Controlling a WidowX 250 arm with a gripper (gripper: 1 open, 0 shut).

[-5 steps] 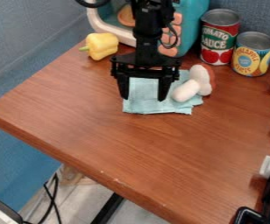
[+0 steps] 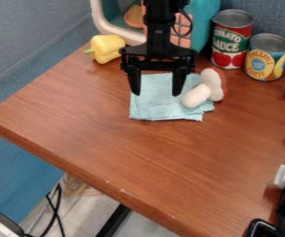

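Observation:
My black gripper hangs over a folded light blue cloth near the back of the wooden table. Its two fingers point down and stand apart, with cloth visible between them; whether they touch the cloth is unclear. A white and pale pink toy piece lies on the right part of the cloth, beside the gripper.
A yellow toy pepper sits at the back left. A teal toy box, a tomato can and a yellow-label can stand behind. Black equipment lines the right edge. The front tabletop is clear.
The gripper has risen slightly from where it was low over the cloth. The objects on the table look unchanged.

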